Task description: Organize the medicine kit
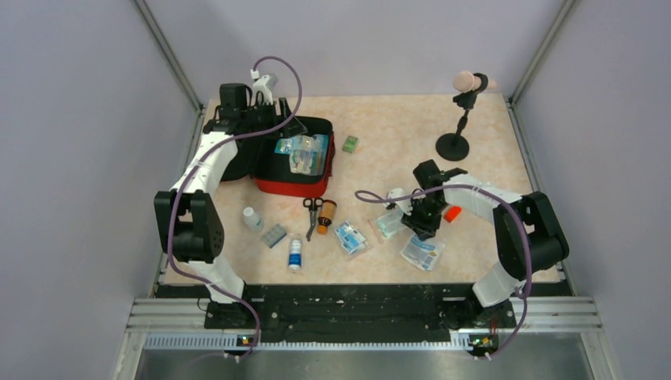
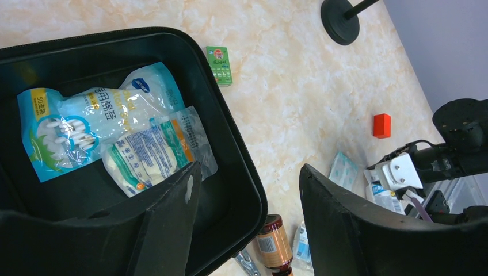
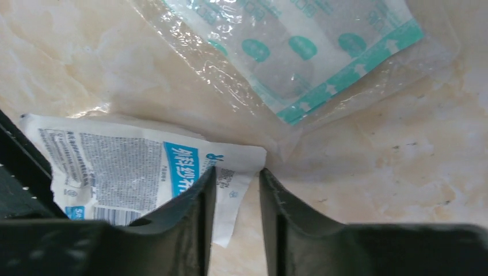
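In the right wrist view, my right gripper has its fingertips a narrow gap apart, with a corner of the white-and-blue gauze packet (image 3: pixel 124 169) between them. From above, that flat packet (image 1: pixel 423 255) lies near the front edge, partly under the gripper. A clear pouch with green print (image 3: pixel 322 54) lies just beyond it. My left gripper is open and empty, over the back left corner of the black-lined red case (image 1: pixel 291 188). Inside the case lie a blue cotton-swab bag (image 2: pixel 109 109) and a cotton pack (image 2: pixel 152 155).
Along the front lie a white bottle (image 1: pixel 252 219), a blister pack (image 1: pixel 274 235), a blue-white bottle (image 1: pixel 295 253), scissors (image 1: pixel 312 215), a brown bottle (image 1: pixel 326 215) and a blue packet (image 1: pixel 350 237). A green box (image 1: pixel 350 144) and a black stand (image 1: pixel 453 146) are farther back.
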